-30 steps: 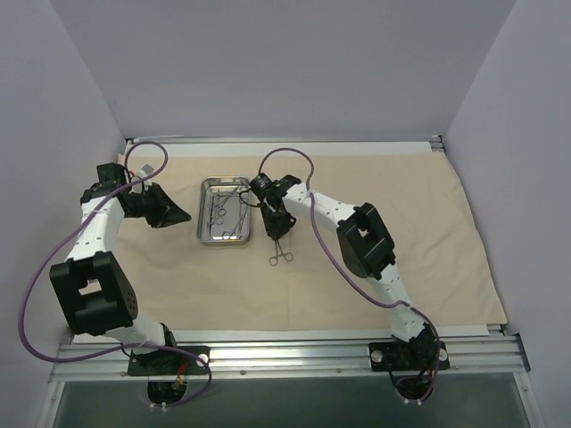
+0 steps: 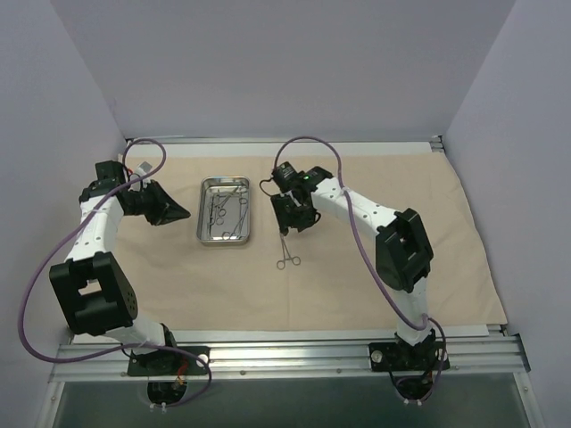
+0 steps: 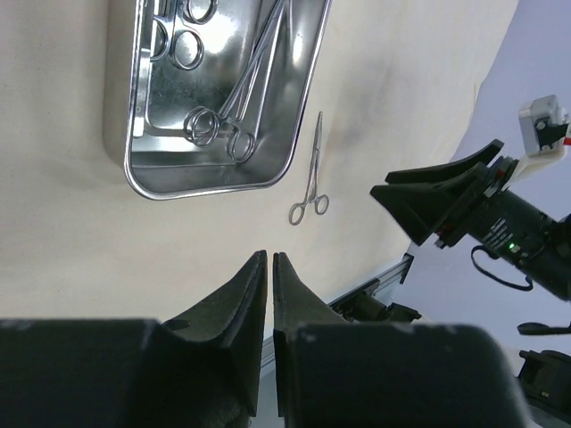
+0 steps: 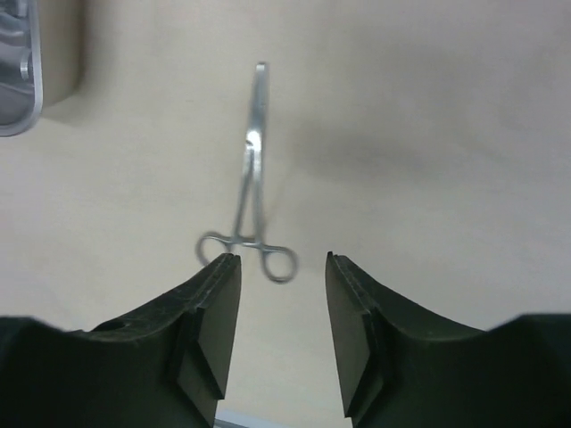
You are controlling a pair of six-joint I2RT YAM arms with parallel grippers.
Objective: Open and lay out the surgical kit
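A pair of scissor-like forceps (image 2: 287,253) lies alone on the cloth, right of the metal tray (image 2: 223,242), its ring handles toward the front. Over its tip end hovers my right gripper (image 2: 284,233). The right wrist view shows those forceps (image 4: 255,143) flat on the cloth between and beyond the spread fingers, untouched. Just left of the tray is my left gripper (image 2: 188,215); its fingers (image 3: 241,303) are close together with a thin gap and nothing between. Several ringed instruments (image 3: 241,98) lie in the tray.
Beige cloth (image 2: 393,178) covers the table, with wide free room right of the forceps and in front of the tray. Grey walls stand left, right and behind. Purple cables (image 2: 357,236) loop over both arms.
The right gripper has moved right. Compared with about a second ago, the forceps lie slightly farther right. The left arm stays put.
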